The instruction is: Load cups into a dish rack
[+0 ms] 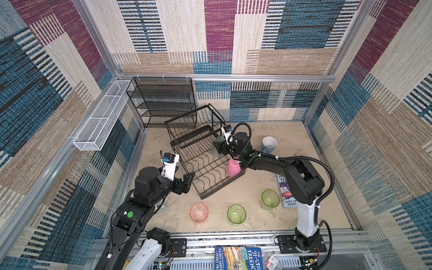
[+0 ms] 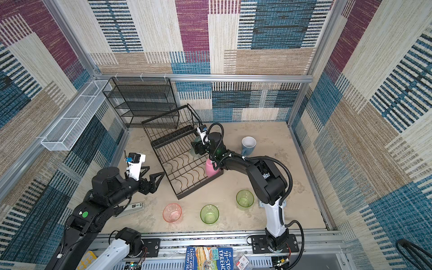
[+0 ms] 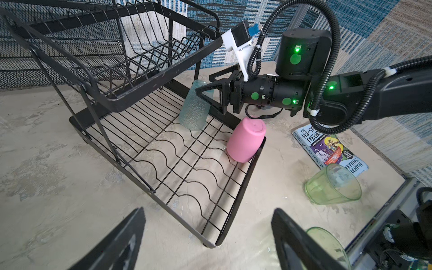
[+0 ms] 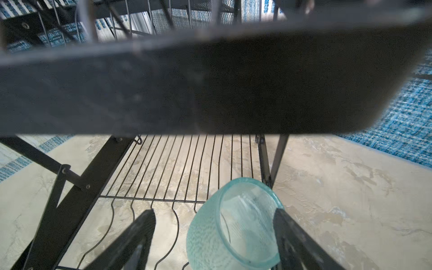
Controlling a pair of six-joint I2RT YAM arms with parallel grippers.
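A teal cup [image 3: 194, 108] leans on the lower wires of the black dish rack [image 3: 183, 157], its open rim up. My right gripper stands open at that cup; one finger overlaps the cup's right edge in the right wrist view, while a gap shows on the left. Upside down in the rack's near right corner sits a pink cup [image 3: 246, 139]. On the table are a clear red-rimmed cup [image 1: 199, 212], two green cups [image 1: 236, 214] [image 1: 270, 199] and a blue-grey cup [image 1: 269, 144]. Left of the rack, my left gripper [image 1: 191, 182] hangs open and empty.
The rack's upper tier [image 4: 202, 85] hangs close above the right gripper. A book [image 3: 330, 148] lies to the right, partly under the right arm in the top left view. Black mesh shelves [image 1: 162, 101] stand behind. Bare table lies at the back right.
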